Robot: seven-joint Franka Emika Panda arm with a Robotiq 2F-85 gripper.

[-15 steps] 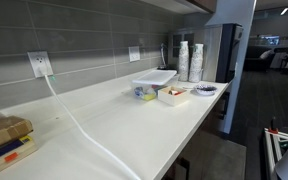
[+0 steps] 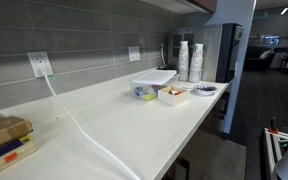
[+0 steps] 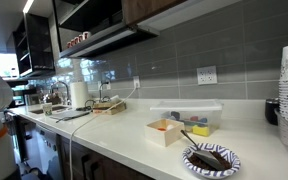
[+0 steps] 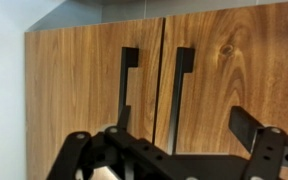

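In the wrist view my gripper faces two wood-grain cabinet doors, its black fingers point(image 4: 247, 127) spread wide apart with nothing between them. A black bar handle point(image 4: 126, 75) is fixed to the left door point(image 4: 69, 85), close to the seam. Another black handle point(image 4: 181, 85), on the right door point(image 4: 229, 65), lies between the spread fingers in the picture. No contact with either handle shows. The exterior views do not show the gripper; one has a white and orange part of the arm point(image 3: 4, 150) at its left edge.
Above the cabinets runs a white counter point(image 2: 109, 120). It holds a lidded clear bin point(image 3: 199, 115), a pale open box point(image 3: 164, 133), a patterned plate point(image 3: 231, 163) with dark items, and stacked cups point(image 2: 183, 62). A white cable point(image 2: 79, 123) crosses its near part.
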